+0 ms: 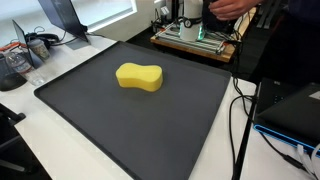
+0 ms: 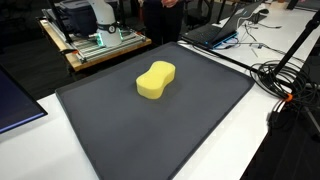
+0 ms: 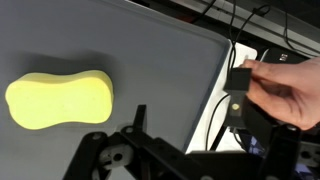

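Note:
A yellow sponge [image 3: 62,99], narrowed at its middle, lies on the dark mat [image 1: 130,110]. In exterior view 2 the sponge [image 2: 156,80] sits toward the far part of the mat, with nothing touching it. The wrist view has my gripper open and to the right of the sponge, its fingers wide apart with the mat's edge, the white table and black cables showing between them. A person's hand [image 3: 288,88] is at the right finger, around a small dark block-like piece [image 3: 238,80]; whether that piece belongs to the finger I cannot tell. Neither exterior view shows the gripper.
The robot's white base [image 1: 191,20] stands on a wooden stand beyond the mat. Black cables [image 2: 277,80] run beside the mat, and a laptop [image 2: 214,32] sits past its far edge. A plastic bottle and a lidded cup [image 1: 15,62] stand at the left. Most of the mat is bare.

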